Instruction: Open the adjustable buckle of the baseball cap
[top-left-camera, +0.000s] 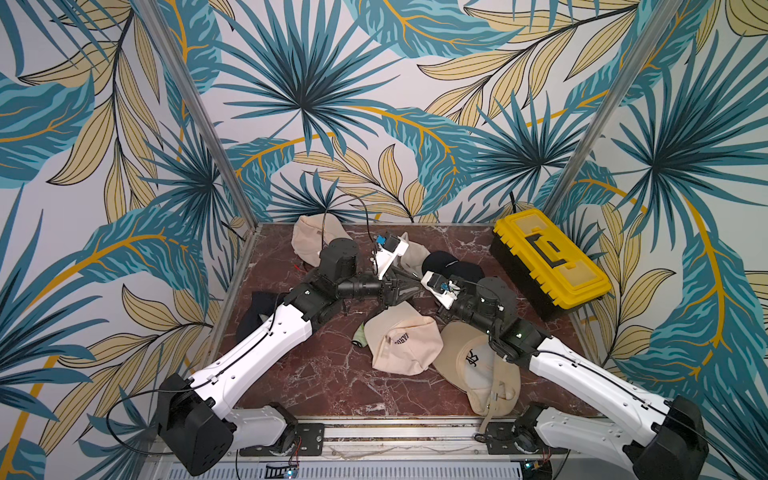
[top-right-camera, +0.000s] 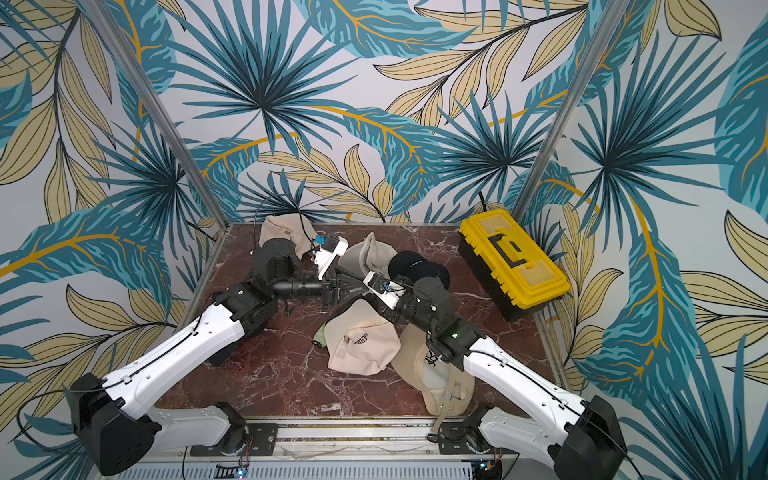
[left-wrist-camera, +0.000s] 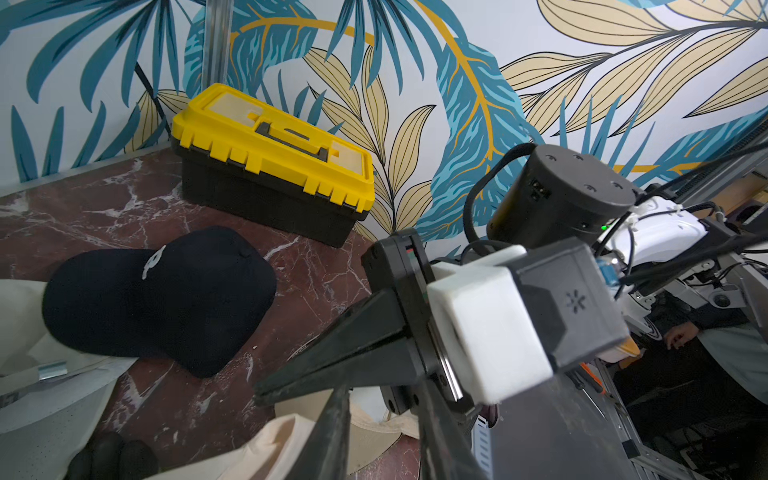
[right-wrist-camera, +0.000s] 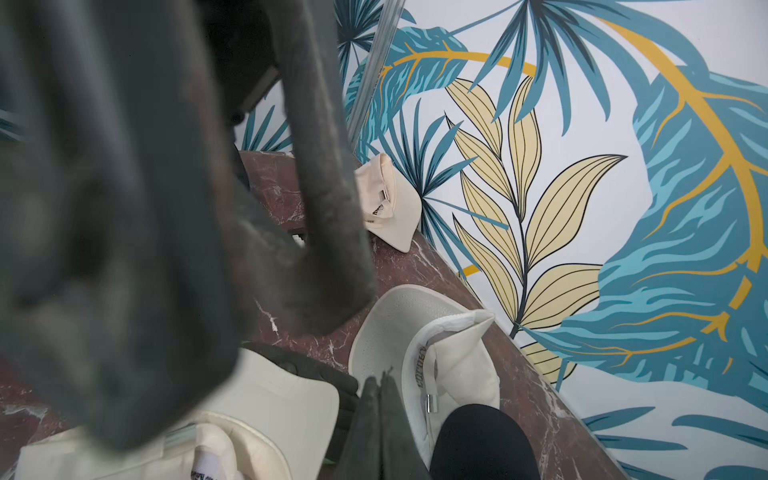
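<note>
The cream cap (top-left-camera: 406, 342) lies on the table below both grippers, lettering showing and brim to the back left. In the right wrist view its brim (right-wrist-camera: 284, 392) is at bottom left, and no finger there touches it. My right gripper is shut, its two tips together with nothing between them. In the left wrist view my left gripper stands open, fingers apart, with part of the cream cap (left-wrist-camera: 268, 452) low beside it. The right gripper's dark fingers (left-wrist-camera: 344, 356) cross that view close by. How the buckle strap stands is too hidden to tell.
A tan cap (top-left-camera: 456, 352) lies at front right, a navy cap (left-wrist-camera: 200, 296) and pale cap (right-wrist-camera: 400, 316) behind. Dark gloves (left-wrist-camera: 112, 460) lie near. The yellow toolbox (top-left-camera: 552, 256) is at back right. Bare marble (top-left-camera: 320, 384) is at front left.
</note>
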